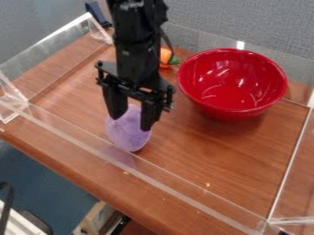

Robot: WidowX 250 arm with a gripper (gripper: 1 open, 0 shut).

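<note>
My black gripper (132,108) hangs over the left-middle of the wooden table, its fingers parted and straddling the top of a purple oval object (128,134). The fingertips overlap that object in this view, so I cannot tell whether they touch it. To the right sits a large red bowl (232,81), empty as far as I can see.
A small orange and green object (164,57) lies behind the arm, partly hidden. Clear low walls edge the wooden table (221,161). The table's front right is free.
</note>
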